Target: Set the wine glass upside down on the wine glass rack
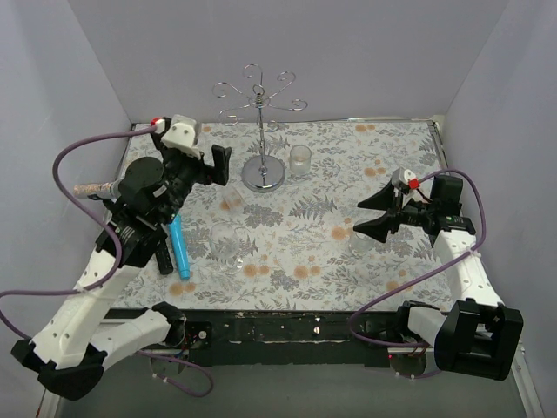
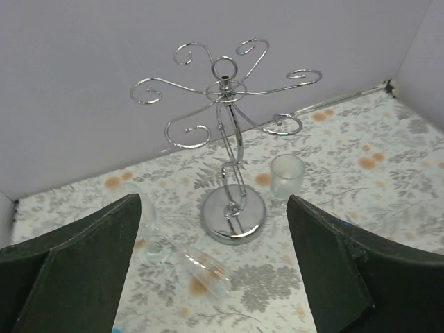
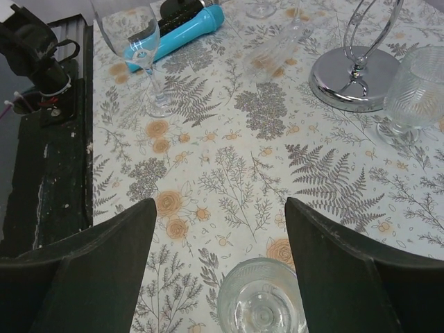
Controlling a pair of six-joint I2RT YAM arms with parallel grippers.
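A clear wine glass (image 2: 205, 269) lies on its side on the table, in front and to the left of the rack's round base. The right wrist view also shows this glass (image 3: 274, 57), faint against the pattern. The chrome wine glass rack (image 1: 260, 100) stands upright at the back, and no glass hangs from its curled arms. My left gripper (image 1: 223, 164) is open and empty, left of the rack's stem. Over at the right, my right gripper (image 1: 369, 216) stays open above an upright glass (image 3: 263, 298), with nothing gripped.
Upright glasses stand right of the rack (image 1: 299, 159) and at front left, where one glass (image 1: 224, 242) is near a blue microphone (image 1: 178, 248). Another glass (image 2: 132, 208) stands left of the lying one. Back right table is clear.
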